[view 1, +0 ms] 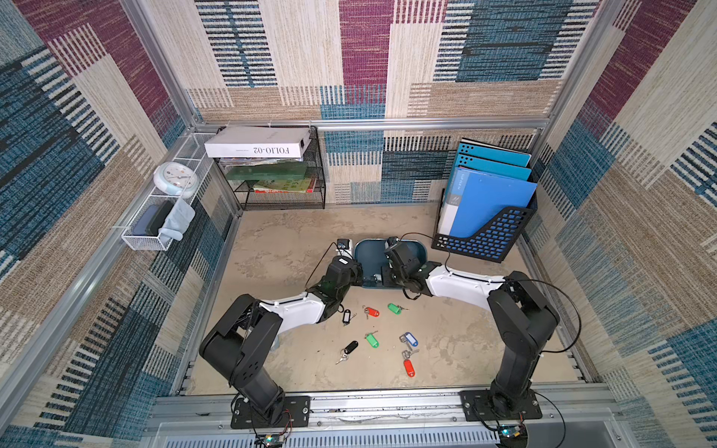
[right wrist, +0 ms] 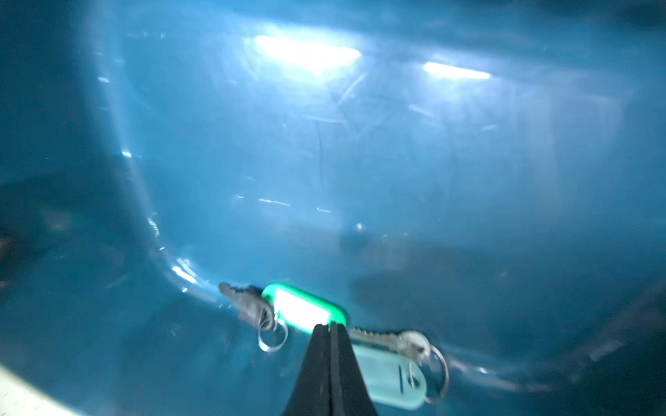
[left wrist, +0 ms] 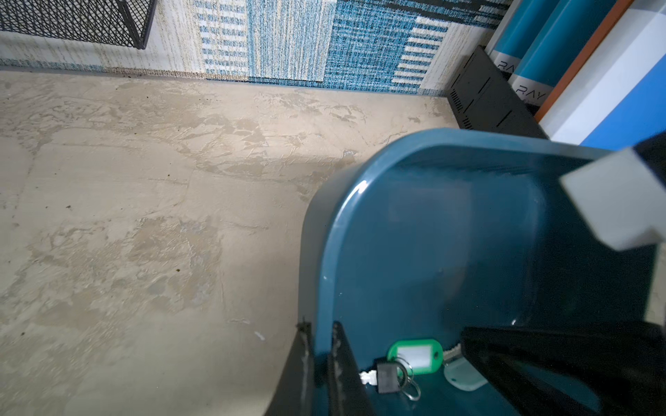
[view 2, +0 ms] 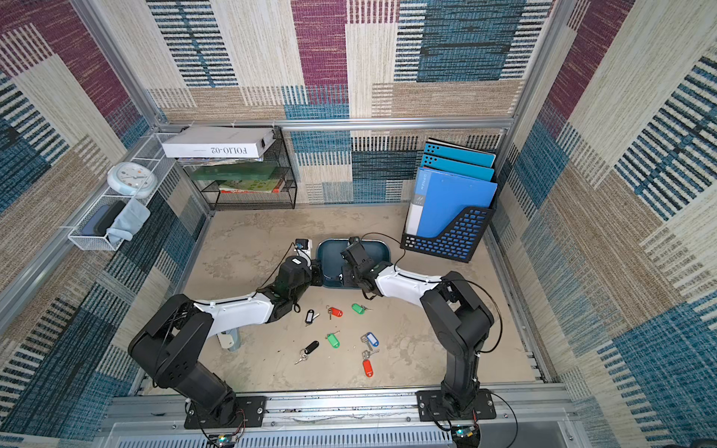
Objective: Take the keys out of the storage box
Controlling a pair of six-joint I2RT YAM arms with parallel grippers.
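The dark teal storage box (view 1: 371,257) stands at mid table. My left gripper is shut on its left wall, one finger on each side of the rim. Two tagged keys lie inside: a key with a green tag (right wrist: 305,310) and, close by, one with a pale green tag (right wrist: 390,378). My right gripper points down into the box, its fingers together with nothing showing between them. In the right wrist view its tips overlap the tags' near ends; contact cannot be told. The left wrist view shows the green tag (left wrist: 415,356) clear of the fingers.
Several tagged keys lie on the table in front, among them a red tag (view 1: 372,311), a green tag (view 1: 394,307) and a blue tag (view 1: 410,339). A black file holder (view 1: 485,235) stands back right, a wire shelf (view 1: 317,179) back left. The table left of the box is bare.
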